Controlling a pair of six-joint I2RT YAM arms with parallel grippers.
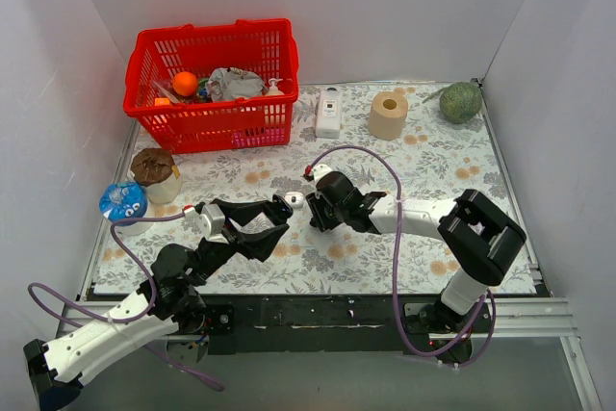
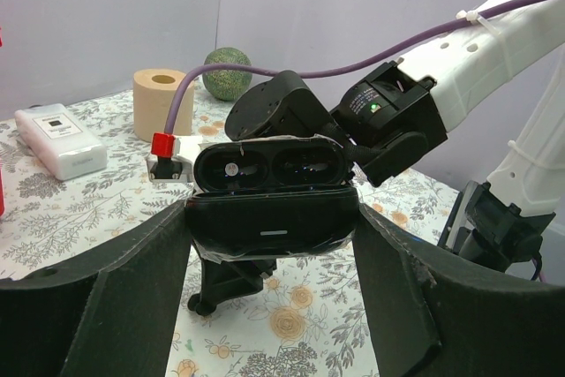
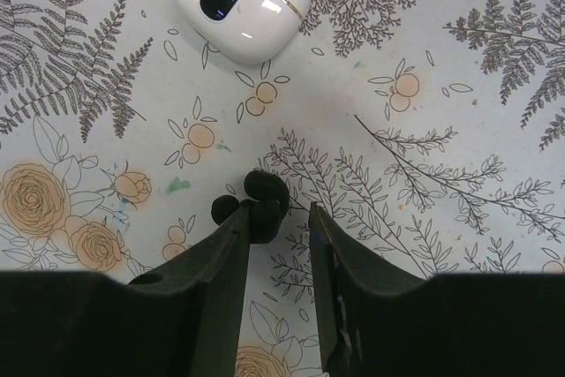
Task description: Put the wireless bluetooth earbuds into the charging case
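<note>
The black charging case stands with its lid raised and its two wells facing up, both looking empty. My left gripper is shut on the case's sides, above the front left of the table. A black earbud lies on the patterned cloth beneath my right gripper, which is part open. The earbud appears close to the left fingertip, which seems to hide a bit of it; contact cannot be made out. In the top view, the right gripper hangs low near the table's middle. A second black earbud is not clearly visible.
A glossy white case lies just beyond the earbud. Farther back stand a red basket, a white box, a tan roll and a green ball. The cloth on the right is largely clear.
</note>
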